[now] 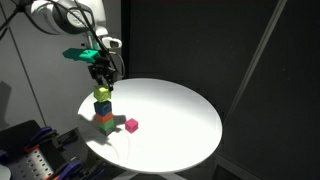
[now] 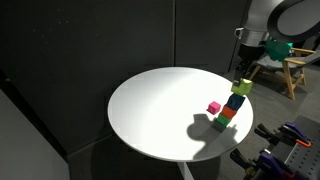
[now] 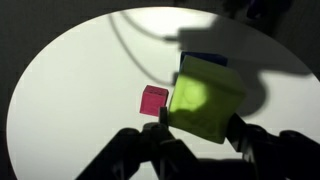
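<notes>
My gripper is shut on a yellow-green block (image 3: 205,98), one finger on each side of it. In exterior view 1 that block (image 1: 102,94) is at the top of a column, directly over a blue block (image 1: 103,107). Whether the two touch cannot be told for certain. Below the blue one come an orange-red block (image 1: 105,117) and a green block (image 1: 107,127) at the bottom. Exterior view 2 shows the column leaning slightly out of line, with the yellow-green block (image 2: 242,87) tilted. Only an edge of the blue block (image 3: 205,57) shows in the wrist view.
A pink block (image 1: 131,125) lies alone on the white oval table (image 1: 175,120), close beside the column. Most of the tabletop (image 2: 160,105) is bare. A wooden chair (image 2: 285,75) stands behind the arm in exterior view 2.
</notes>
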